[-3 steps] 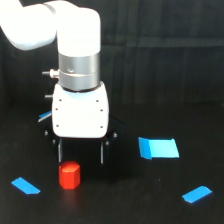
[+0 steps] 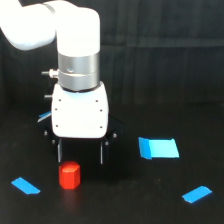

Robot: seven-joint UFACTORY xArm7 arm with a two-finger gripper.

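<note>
A small red block (image 2: 69, 176) sits on the black surface in the lower left of the camera view. Above and slightly to the right of it in the picture is my gripper (image 2: 80, 157), pointing down from the white arm. Its two thin dark fingers stand wide apart, with nothing visible between their tips. One finger ends close to the block's top left; whether they touch cannot be made out.
A light blue patch (image 2: 163, 148) lies on the right of the surface. Blue tape strips are at the lower left (image 2: 26, 186) and lower right (image 2: 196, 194). The dark surface between them looks clear except for the red block.
</note>
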